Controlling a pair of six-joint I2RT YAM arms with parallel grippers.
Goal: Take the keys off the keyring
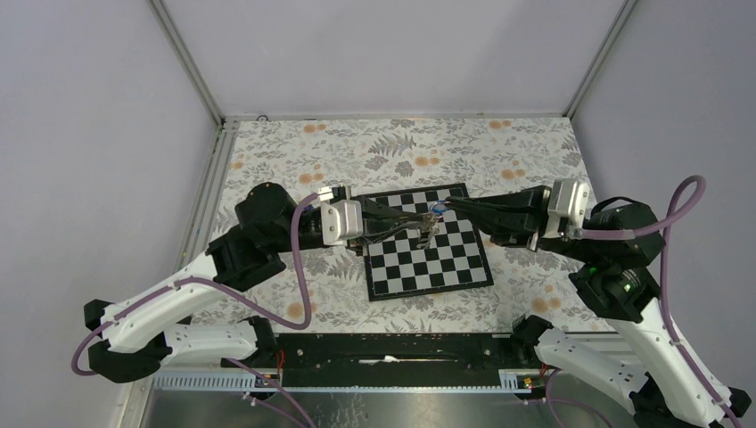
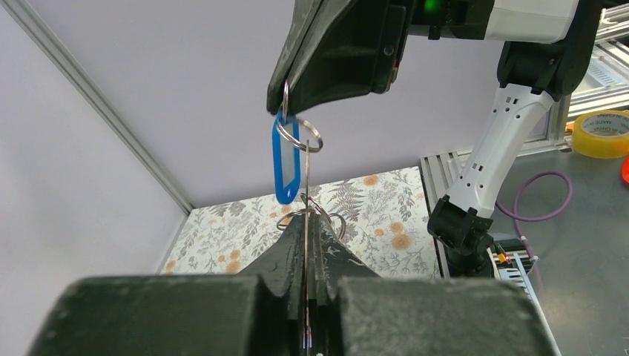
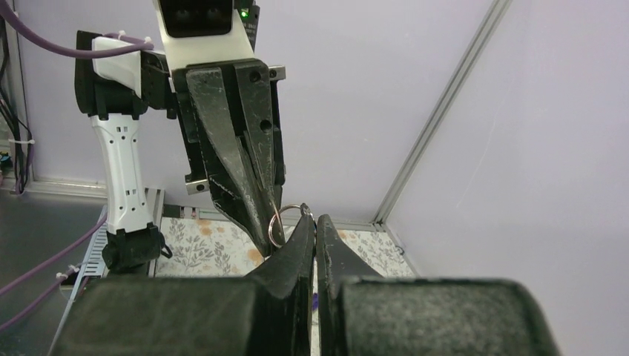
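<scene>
Between the two arms hangs the key bunch (image 1: 428, 234), over the chessboard. My left gripper (image 1: 424, 219) is shut on a thin key (image 2: 307, 174), seen edge-on, whose upper end meets the metal keyring (image 2: 312, 132). Opposite it, my right gripper pinches a small ring (image 2: 285, 90) linked to that keyring and is shut on it. A blue tag (image 2: 288, 167) dangles below the right fingertips. More metal loops (image 2: 337, 222) show around the left fingertips, partly hidden. In the right wrist view the keyring (image 3: 273, 231) sits beside the left gripper's fingertips.
The chessboard (image 1: 419, 272) lies below both grippers on the flower-patterned table surface (image 1: 312, 152). Around it the table looks clear. Walls (image 1: 107, 134) close in the sides and back. A yellow tape roll (image 2: 602, 135) is off at the right.
</scene>
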